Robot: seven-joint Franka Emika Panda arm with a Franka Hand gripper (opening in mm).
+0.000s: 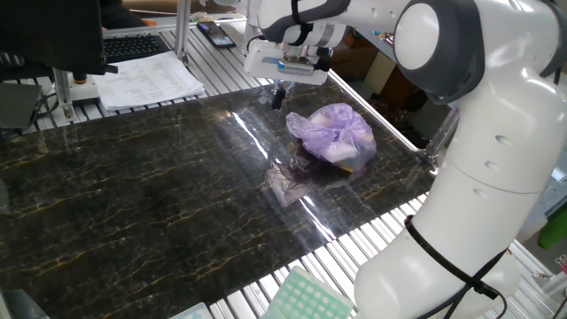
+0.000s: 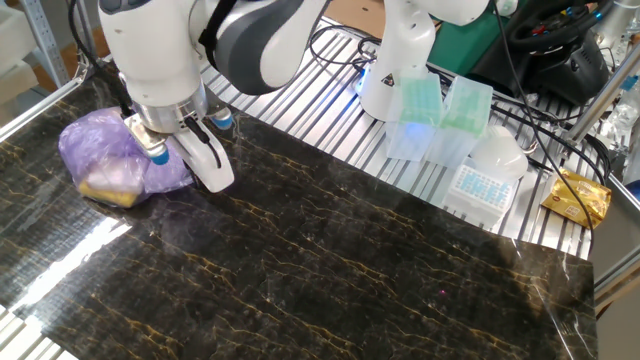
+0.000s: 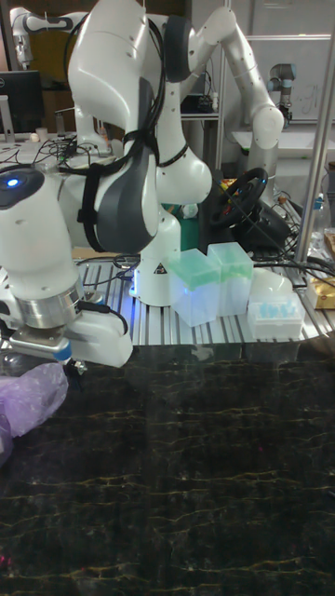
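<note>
A purple translucent plastic bag [image 1: 335, 136], knotted and bulging, sits on the dark marbled tabletop. Through its film in the second exterior view, something yellow shows low in the bag [image 2: 110, 165]. My gripper [image 1: 277, 94] hangs above the table, beyond the bag and a little to its left in the first exterior view, apart from it. In the second exterior view the hand overlaps the bag's right side and its fingertips are hidden. The third exterior view has the bag [image 3: 32, 398] at the left edge, below the hand. How the fingers stand is too small to make out.
Clear boxes with green lids [image 2: 465, 105] and a white tip rack [image 2: 481, 192] stand on the slatted metal bench beside the table, near a gold packet [image 2: 577, 198]. Papers [image 1: 148, 81] lie along the far side. Most of the marbled tabletop [image 2: 330, 270] is bare.
</note>
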